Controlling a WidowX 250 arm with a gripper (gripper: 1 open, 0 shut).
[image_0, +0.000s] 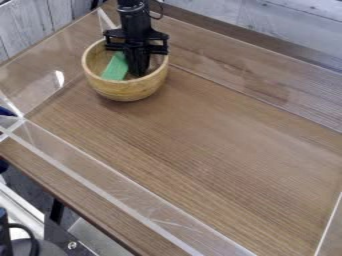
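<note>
A wooden bowl (126, 88) stands at the upper left of the wooden table. Inside it, toward the left, is a green object (115, 66). The black gripper (132, 65) reaches down from the top of the view into the bowl, just right of the green object. Its fingertips are dark and partly hidden, so whether anything is between them is unclear.
The table is clear to the right and in front of the bowl. Clear tape or plastic strips run along the left part of the table. Dark cables lie beyond its lower left edge.
</note>
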